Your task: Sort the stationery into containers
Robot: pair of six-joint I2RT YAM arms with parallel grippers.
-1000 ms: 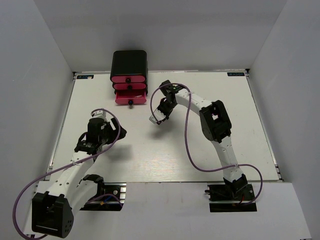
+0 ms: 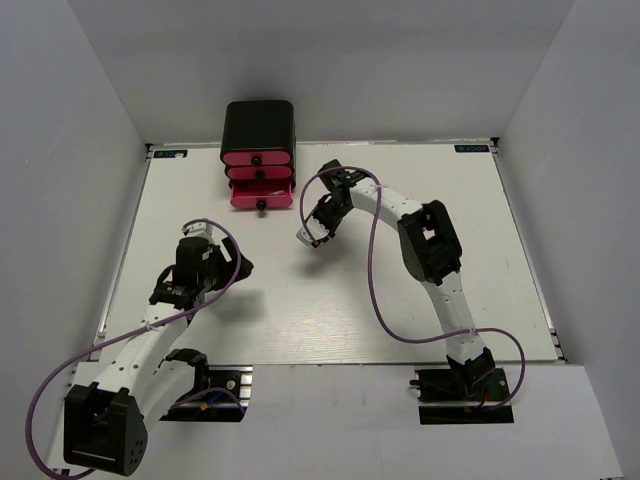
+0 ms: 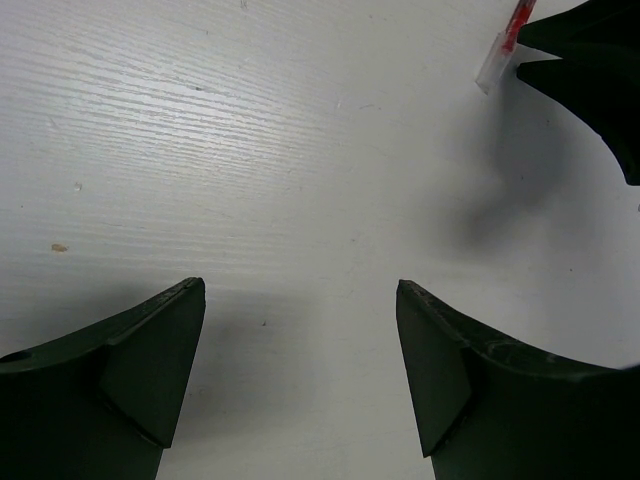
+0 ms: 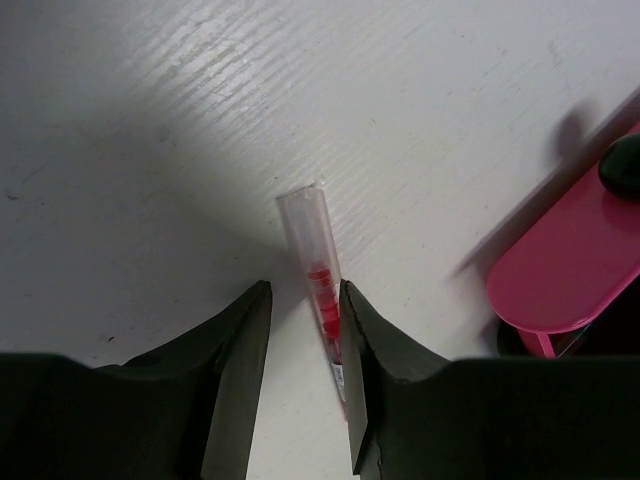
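A clear-and-red pen-like item (image 4: 318,265) lies on the white table, with my right gripper right over it; its fingers stand part open around the lower part of the item. The same item (image 3: 496,55) shows at the top right of the left wrist view beside the dark right fingertips. My left gripper is open over bare table at the left, nothing between its fingers. A black organiser (image 2: 257,125) with pink drawers stands at the back left, its bottom drawer (image 2: 245,200) pulled out; this drawer (image 4: 560,260) also shows at the right of the right wrist view.
The table is clear on the right behind the right arm and in the front middle (image 2: 330,320). Walls border it at back, left and right. Cables loop over both arms.
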